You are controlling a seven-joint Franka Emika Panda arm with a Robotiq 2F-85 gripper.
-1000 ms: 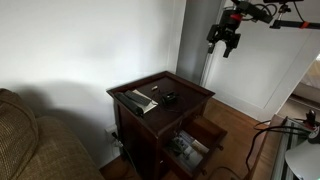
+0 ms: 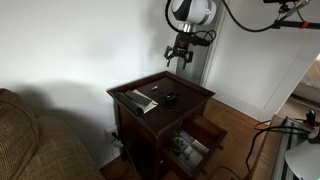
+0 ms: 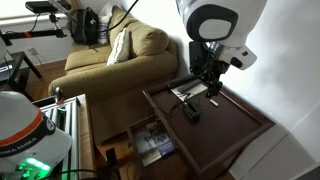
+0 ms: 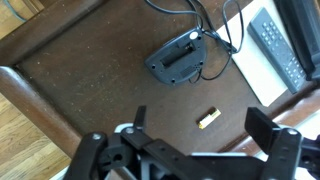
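Note:
My gripper [image 2: 179,64] hangs above the dark wooden tabletop [image 2: 192,92], well clear of it. In the wrist view its two fingers [image 4: 138,117] stand wide apart with nothing between them. On the tabletop below lies a small orange-and-white stick-like item [image 4: 209,117]. A black corded device [image 4: 175,57] sits farther across the top. Along one edge, a dark remote or handset [image 4: 275,45] rests on white paper [image 4: 257,68].
Below the tabletop, an open drawer [image 3: 151,142] holds several small items. A brown sofa [image 3: 143,37] stands to one side, and a white wall [image 2: 75,40] runs behind. Black cables [image 4: 218,30] trail over the top. The middle of the tabletop is mostly bare.
In exterior view 1 the arm has swung leftward from the right side, bringing the gripper over the table and slightly lower. The table and its items look unmoved.

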